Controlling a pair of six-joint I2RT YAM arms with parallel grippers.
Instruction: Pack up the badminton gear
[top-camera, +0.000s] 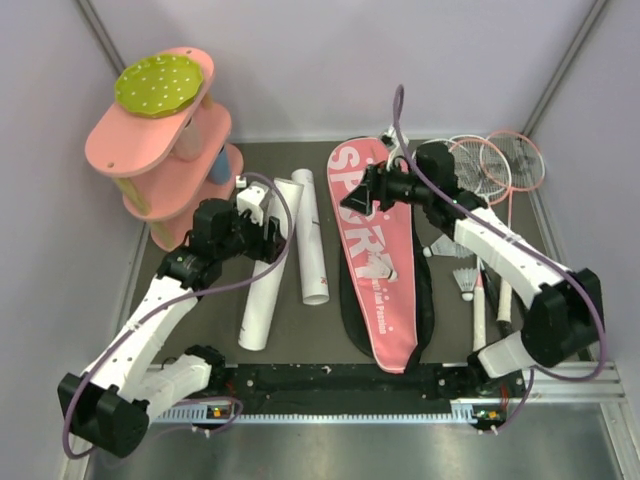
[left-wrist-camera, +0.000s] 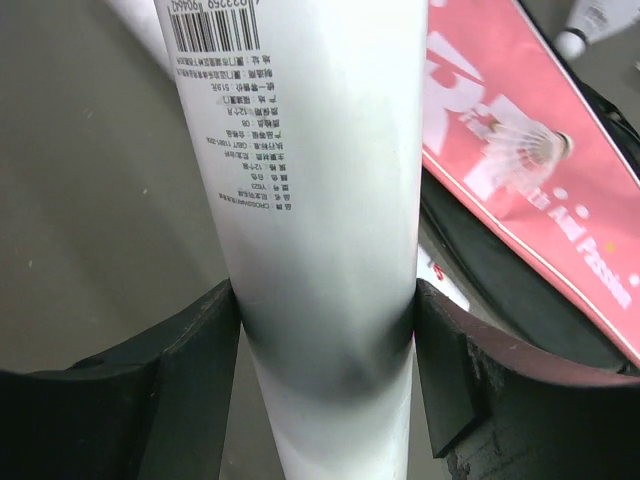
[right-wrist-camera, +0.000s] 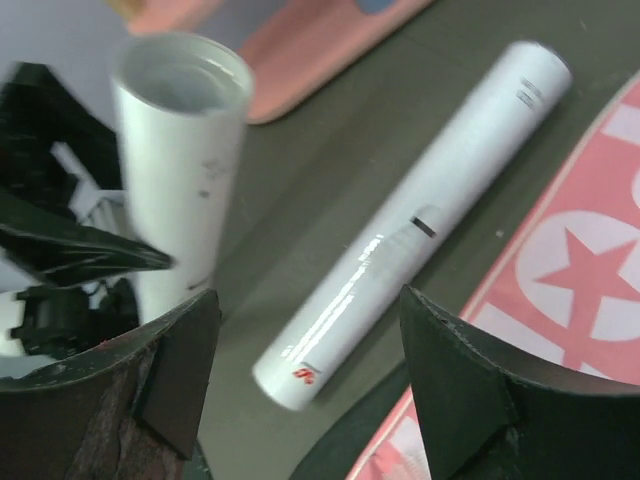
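Note:
My left gripper (top-camera: 260, 240) is shut on a white shuttlecock tube (left-wrist-camera: 320, 200), held raised and angled at the left of the mat. A second white tube (top-camera: 310, 240) lies beside the pink SPORT racket bag (top-camera: 385, 310), which has a black edge and a loose shuttlecock (top-camera: 380, 267) on it. My right gripper (top-camera: 358, 197) hangs over the bag's upper part, fingers apart and empty, the lying tube below it in the right wrist view. Several rackets (top-camera: 510, 160) and shuttlecocks (top-camera: 465, 282) lie at the right, partly under the right arm.
A pink tiered shelf (top-camera: 125, 150) with a green dotted tray (top-camera: 157, 85) stands at the back left. Walls bound the mat (top-camera: 180, 330) at back and sides. Bare mat shows at the front left.

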